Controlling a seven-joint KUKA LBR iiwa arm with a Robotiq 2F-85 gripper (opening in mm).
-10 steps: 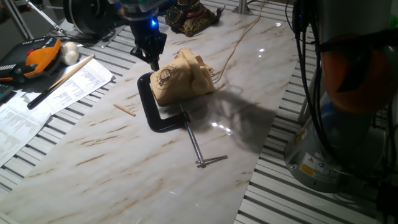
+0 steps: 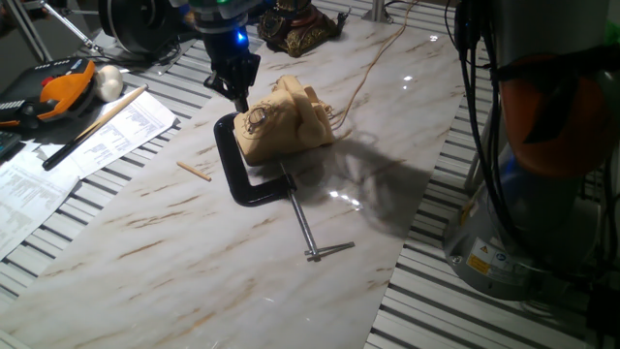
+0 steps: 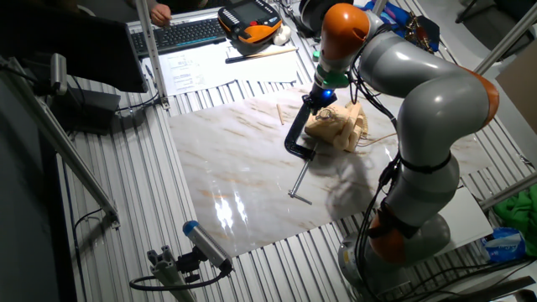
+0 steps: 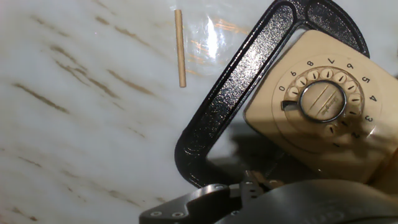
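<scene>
A cream rotary telephone (image 2: pixel 281 124) sits on the marble-patterned board, its dial (image 4: pixel 322 101) facing up in the wrist view. Beside it lies a black C-clamp (image 2: pixel 231 160), the frame running along the phone's dial-side edge and its steel screw (image 2: pixel 303 223) pointing away from the phone. My gripper (image 2: pixel 239 103) points down above the phone's far front corner, close to the clamp's upper end. Its fingers come together, and nothing shows between them. In the wrist view, the gripper's dark body covers the bottom edge, hiding part of the clamp and phone.
A short wooden stick (image 4: pixel 180 48) lies on the board (image 3: pixel 222 159) near the clamp. An ornate dark object (image 2: pixel 298 27) stands behind the phone, whose cord (image 2: pixel 378 60) trails back. Papers (image 3: pixel 193 70) and an orange-black device (image 3: pixel 250 22) lie off the board. The board's near part is clear.
The gripper has shifted very slightly; the phone, clamp and stick have stayed in place.
</scene>
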